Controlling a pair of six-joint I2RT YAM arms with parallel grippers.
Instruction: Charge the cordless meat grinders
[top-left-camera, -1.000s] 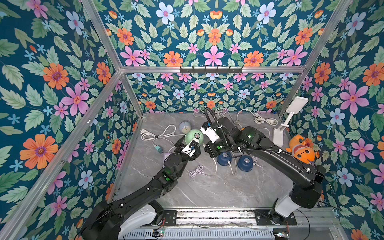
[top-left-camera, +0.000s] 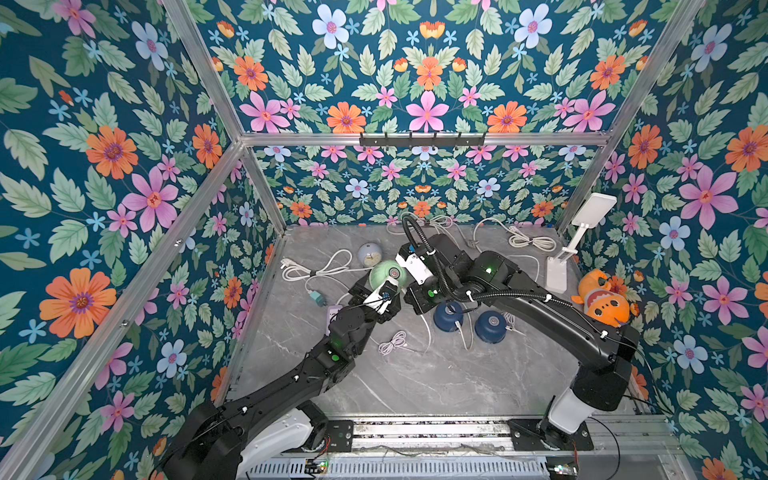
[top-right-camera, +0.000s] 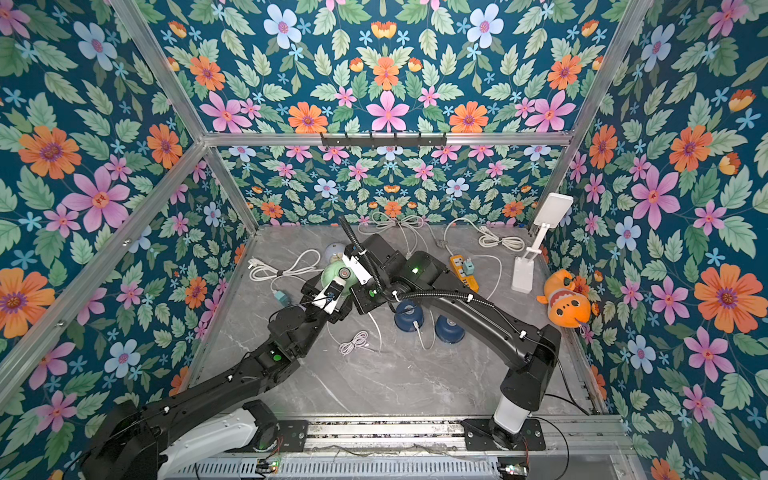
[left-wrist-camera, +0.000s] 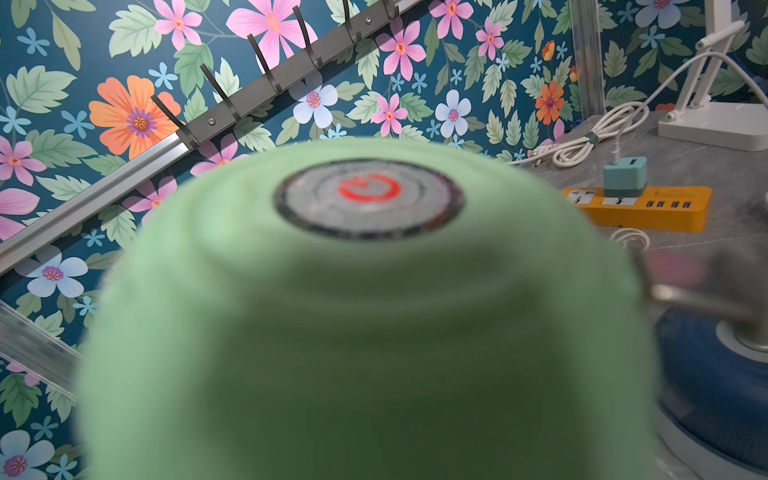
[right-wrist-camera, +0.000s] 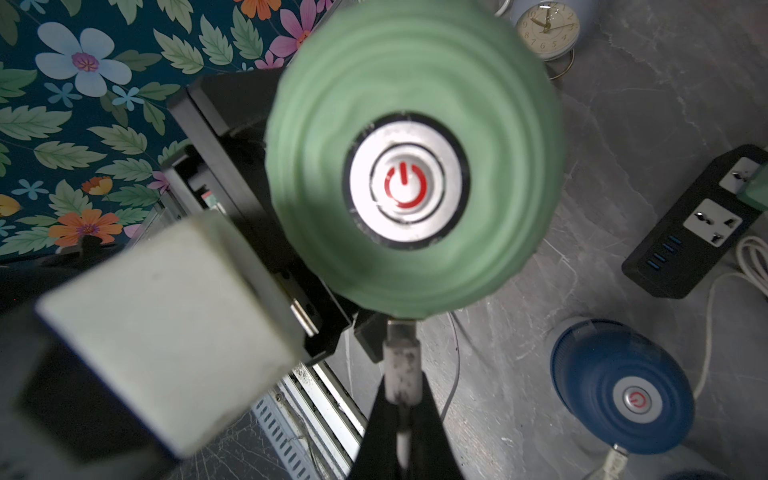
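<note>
A green grinder (top-left-camera: 387, 274) with a red power mark on top is held up off the table in my left gripper (top-left-camera: 379, 296), whose fingers are spread wide around it; the grinder fills the left wrist view and hides the fingers there. In the right wrist view my right gripper is shut on a white cable plug (right-wrist-camera: 402, 364). The plug's metal tip meets the lower edge of the green grinder (right-wrist-camera: 512, 176); how deep it sits cannot be told. Two blue grinders (top-left-camera: 449, 317) stand nearby, and at least one (right-wrist-camera: 632, 384) has a white plug at its side.
An orange power strip (left-wrist-camera: 652, 209) bears a teal charger (left-wrist-camera: 625, 174); a black strip (right-wrist-camera: 696, 220) shows farther over. Coiled cables, a small clock (top-left-camera: 369, 254), a white lamp (top-left-camera: 557, 274) and an orange toy (top-left-camera: 605, 300) lie around. The front table is mostly clear.
My right gripper has shifted slightly left, closer to the green grinder. The left arm and the grinder look still.
</note>
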